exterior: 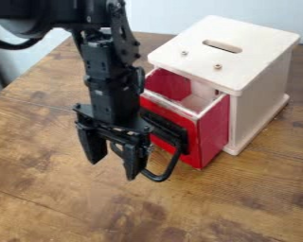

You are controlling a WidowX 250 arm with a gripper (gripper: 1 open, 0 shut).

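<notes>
My black gripper [111, 151] hangs open at the left-centre of the camera view, nothing visible between its two fingers, just in front of and left of a red drawer [212, 131]. The drawer is pulled out from a pale wooden box [256, 113] with a slotted lid and two small knobs on top. The drawer's inside shows in part, with nothing visible in it; my arm covers part of its front.
The wooden table [53, 198] is clear in front and to the left of the box. A white wall [167, 14] runs behind it.
</notes>
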